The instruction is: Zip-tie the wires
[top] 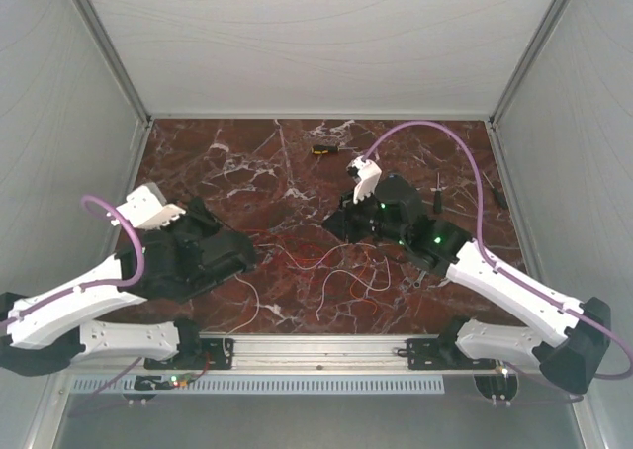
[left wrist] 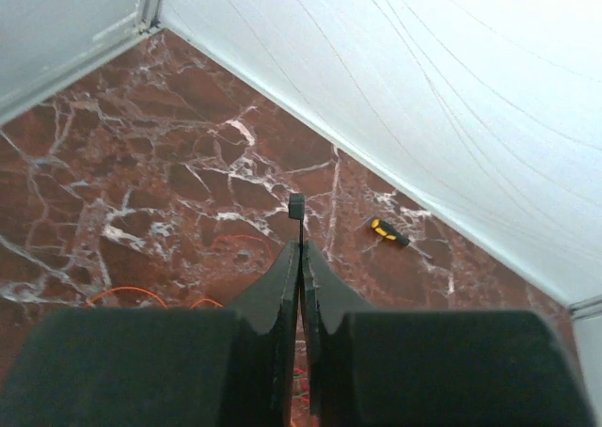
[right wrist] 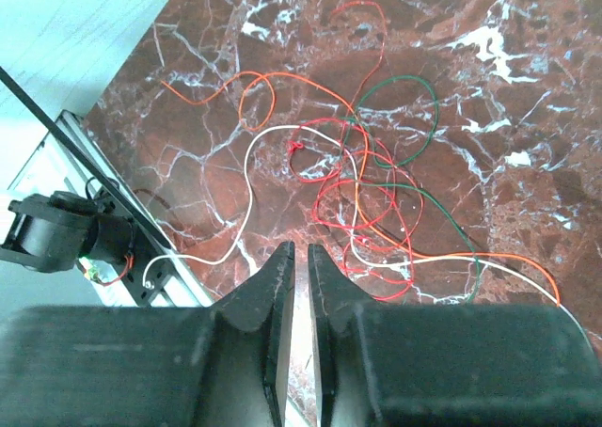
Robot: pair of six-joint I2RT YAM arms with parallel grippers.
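Loose wires lie tangled on the marble tabletop: a red wire (right wrist: 320,194), a white wire (right wrist: 249,178), an orange wire (right wrist: 324,88) and a green wire (right wrist: 435,117). My left gripper is shut on a thin black zip tie, whose small square head (left wrist: 296,206) sticks up beyond the fingertips. In the top view the left arm is raised at the left, its fingertips hard to make out. Over the wires, my right gripper is shut, with nothing showing between its fingers.
A yellow-black screwdriver (left wrist: 389,231) lies towards the back wall. More tools, including a dark-handled one (top: 437,202), rest at the right. A dark straight strip (right wrist: 85,159) crosses the right wrist view's left side. The back-left tabletop (top: 227,152) is bare.
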